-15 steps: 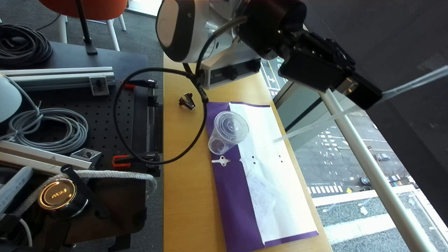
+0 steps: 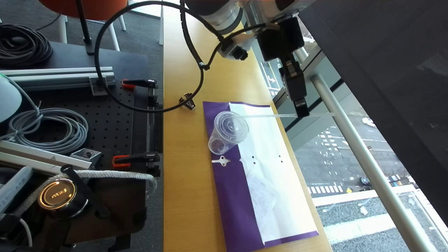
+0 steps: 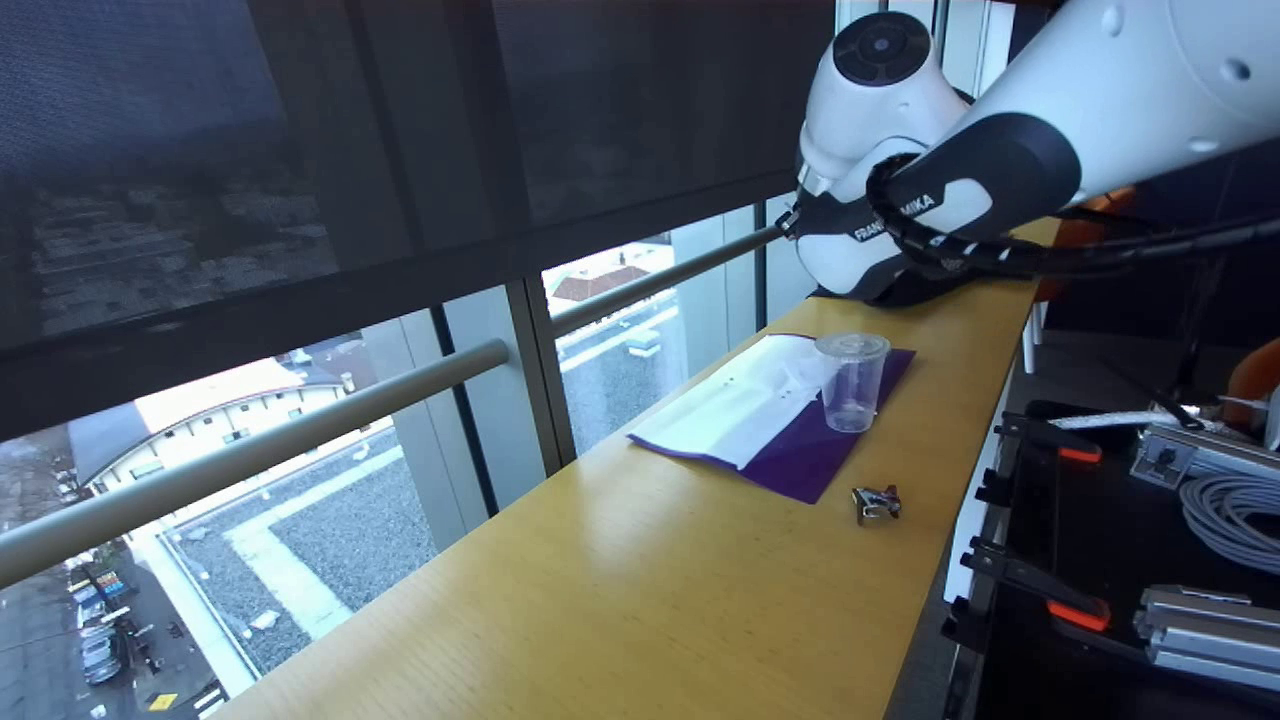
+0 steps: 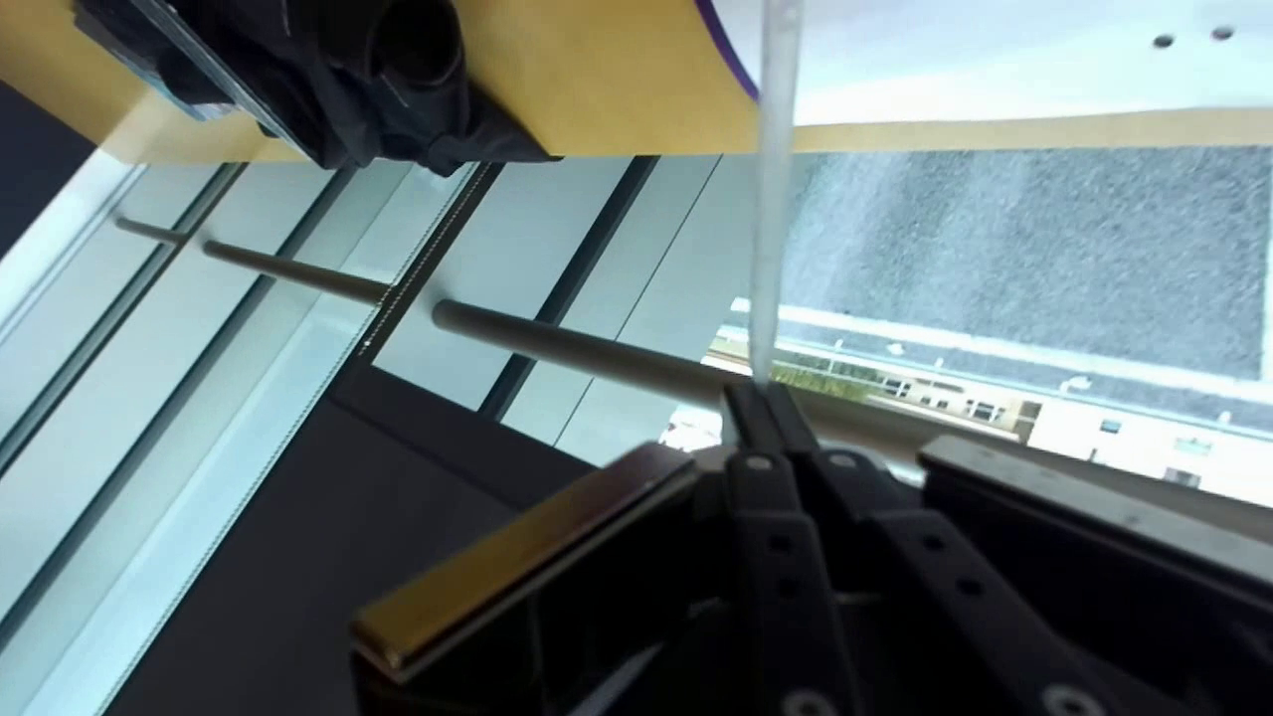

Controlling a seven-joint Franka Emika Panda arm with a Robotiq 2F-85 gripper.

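Observation:
A thin translucent straw (image 4: pixel 773 203) is pinched between the fingertips of my gripper, which is shut on it. In the first exterior view my gripper (image 2: pixel 302 112) points down near the window side of the table, and the straw (image 2: pixel 268 115) lies roughly level, sticking out on both sides. Its left end overlaps the lid of a clear plastic cup (image 2: pixel 220 145); whether they touch I cannot tell. The cup (image 3: pixel 851 390) stands upright with its lid on. In the second exterior view the gripper is hidden by the arm.
Beneath the cup lies a purple and white sheet (image 2: pixel 277 189). A silver key-shaped piece (image 2: pixel 221 160) rests beside the cup, and a staple remover (image 3: pixel 876 503) sits near the table edge. A window rail (image 2: pixel 357 138) runs alongside. The table's near end in the second exterior view is clear.
My gripper has moved left, from beyond the window rail toward the cup, and turned to point down. The straw has swung from slanted to nearly level, its end now over the lid.

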